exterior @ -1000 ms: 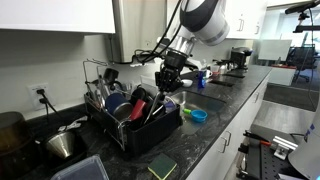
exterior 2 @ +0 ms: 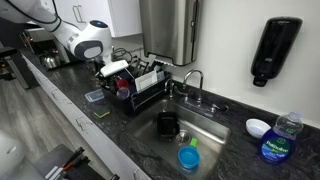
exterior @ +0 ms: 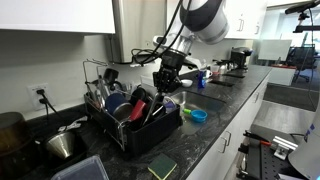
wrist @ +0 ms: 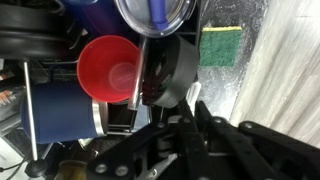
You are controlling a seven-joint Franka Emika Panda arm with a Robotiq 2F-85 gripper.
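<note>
My gripper (exterior: 163, 82) points down over the black dish rack (exterior: 150, 133) on the counter. In the wrist view the gripper reaches up from the bottom edge, its tips at the lower edge of a dark, rounded item (wrist: 172, 72). The fingers look closed on this item, though the exact contact is partly hidden. Beside it stand a red cup (wrist: 108, 68) and a thin silver handle (wrist: 138, 82). A dark blue cup (wrist: 62, 112) lies farther left.
A green sponge (exterior: 162, 166) lies on the counter before the rack. The sink (exterior 2: 190, 130) holds a blue bowl (exterior 2: 188, 157) and a black container (exterior 2: 168, 124). A soap bottle (exterior 2: 281, 138) and white bowl (exterior 2: 258, 128) stand beyond it.
</note>
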